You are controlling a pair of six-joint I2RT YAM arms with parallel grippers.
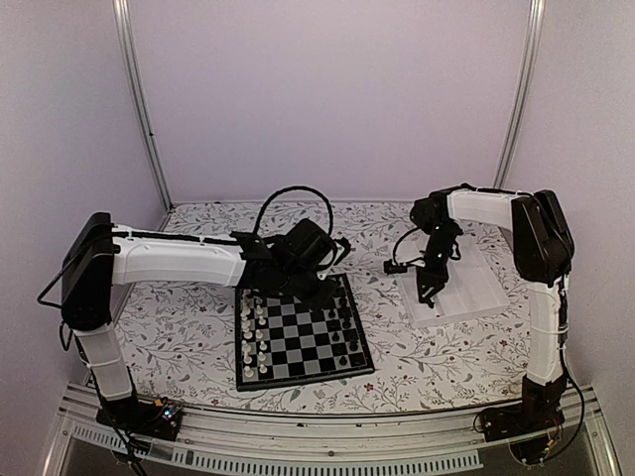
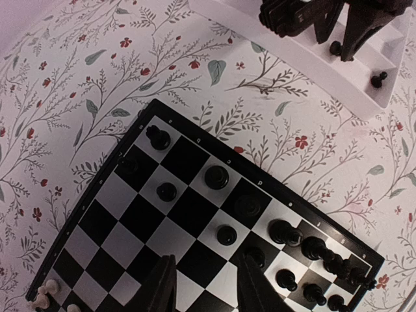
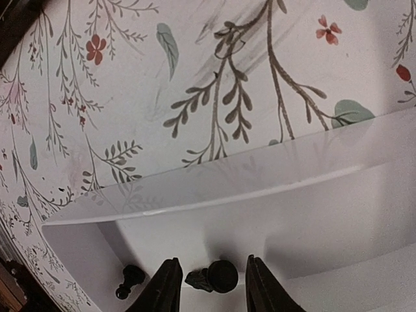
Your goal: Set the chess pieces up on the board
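Observation:
The chessboard (image 1: pixel 298 347) holds white pieces along its left side and black pieces (image 2: pixel 226 235) along the opposite side. My left gripper hangs open over the board, nothing between its fingers. My right gripper is open low over the white tray (image 3: pixel 312 214), its fingertips either side of a lying black piece (image 3: pixel 222 276); whether they touch it I cannot tell. Another small black piece (image 3: pixel 130 279) lies in the tray's end compartment at the left of the right wrist view.
The tray stands right of the board with flowered tablecloth (image 1: pixel 387 367) between them. The cloth is clear in front of the tray. Walls enclose the table at back and sides.

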